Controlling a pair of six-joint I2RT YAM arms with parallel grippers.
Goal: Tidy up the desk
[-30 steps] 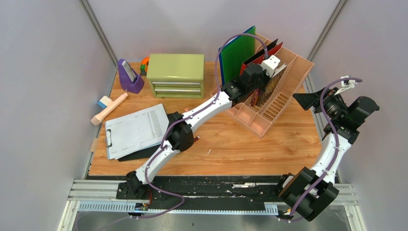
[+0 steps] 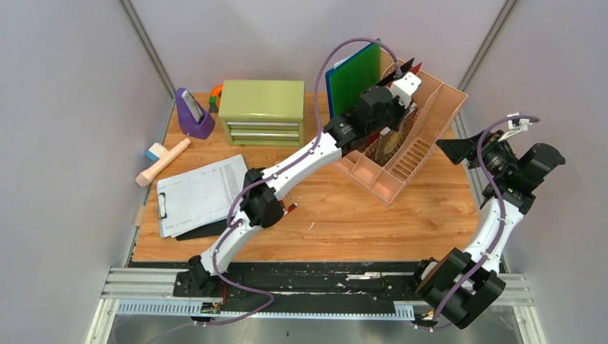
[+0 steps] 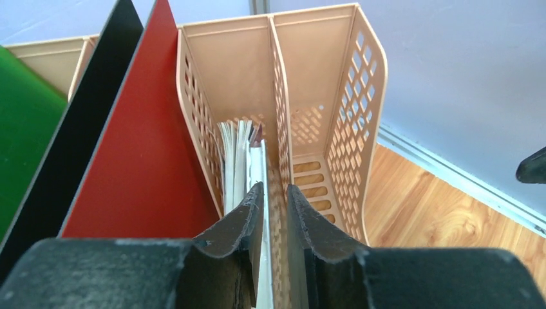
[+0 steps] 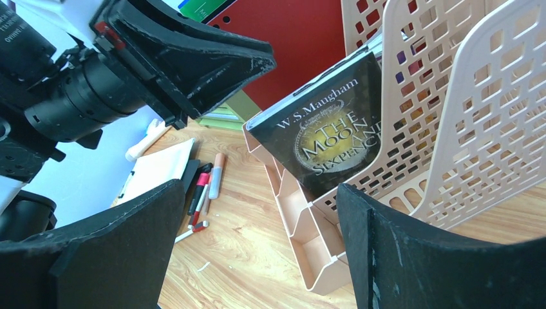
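My left gripper is shut over the pink organizer (image 2: pixel 430 165) at the back right. In the left wrist view its fingertips are before white papers or booklets (image 3: pixel 235 161) in a slot; what it grips is unclear. A red folder (image 3: pixel 141 154), a black one and a green folder (image 2: pixel 348 86) stand to the left of that slot. In the right wrist view the book "The Moon and Sixpence" (image 4: pixel 328 122) leans in the organizer below the left gripper. My right gripper is apart at the right, nothing seen between its fingers.
The green drawer box (image 2: pixel 261 100), purple holder (image 2: pixel 201 125), wooden roller (image 2: pixel 161 163) and clipboard (image 2: pixel 201 193) occupy the left and back. Loose pens (image 4: pixel 201 193) lie mid-desk. The front right of the desk is clear.
My left arm has shifted slightly toward the back and right of the organizer, higher in the top view. The right arm looks unmoved.
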